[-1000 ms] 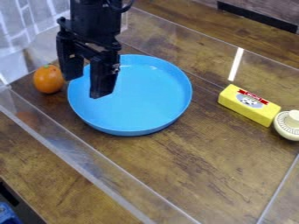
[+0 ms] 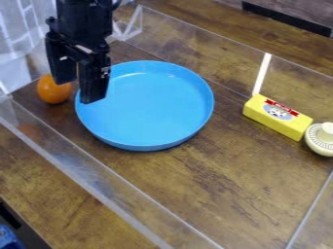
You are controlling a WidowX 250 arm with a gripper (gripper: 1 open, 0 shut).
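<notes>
My black gripper [image 2: 78, 78] hangs at the upper left, open, over the left edge of the blue plate. An orange round fruit [image 2: 54, 88] lies just left of the plate, beside and partly behind the gripper. The blue plate [image 2: 150, 107] lies in the middle with a bare surface. I cannot tell whether anything touches the fingertips.
A yellow box [image 2: 276, 121] with a red and white label lies at the right, next to a white round object [image 2: 320, 139]. The wooden table [image 2: 221, 195] is clear in front. A transparent edge runs along the left.
My gripper has moved left, from over the plate toward the orange fruit. The plate and the objects at the right have stayed in place.
</notes>
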